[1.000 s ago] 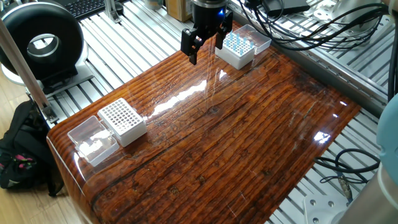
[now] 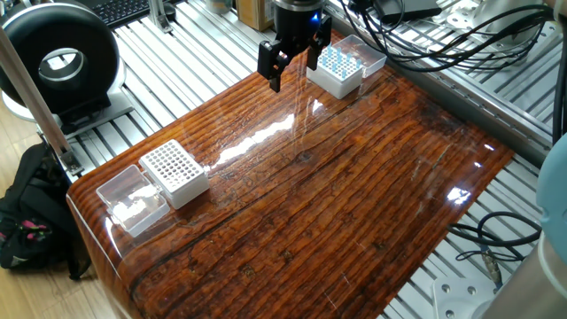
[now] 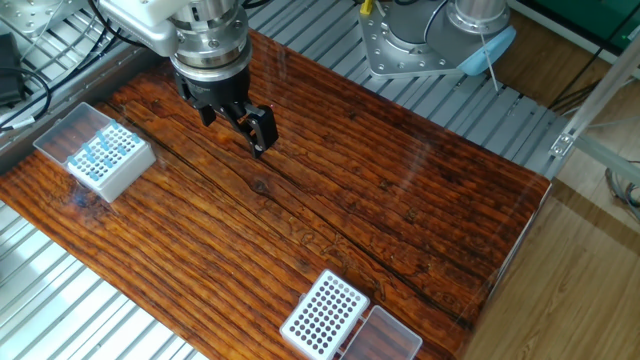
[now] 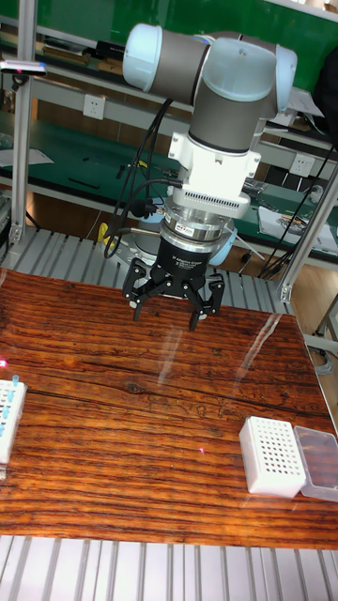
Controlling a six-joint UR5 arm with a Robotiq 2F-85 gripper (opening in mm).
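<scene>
My gripper [image 4: 166, 316] hangs above the wooden table, its black fingers spread apart and nothing between them. In exterior view 2 the gripper [image 3: 234, 135] sits between two white perforated racks, closer to the one with blue tips. That tip rack [image 2: 335, 82] has a few light-blue pipette tips [image 3: 90, 153] standing in some of its holes. At the opposite end of the table stands the other rack [image 2: 175, 175], whose holes show no tips. Exterior view 3 cuts off the tip rack [image 4: 6, 429] at its left edge, while the empty rack [image 4: 271, 457] is whole at the right.
Clear hinged lids lie open beside the empty rack [image 2: 133, 200] and the tip rack [image 3: 68, 135]. The middle of the table [image 3: 330, 170] is bare. Black cables [image 2: 461, 58] run along the slatted metal frame behind the tip rack.
</scene>
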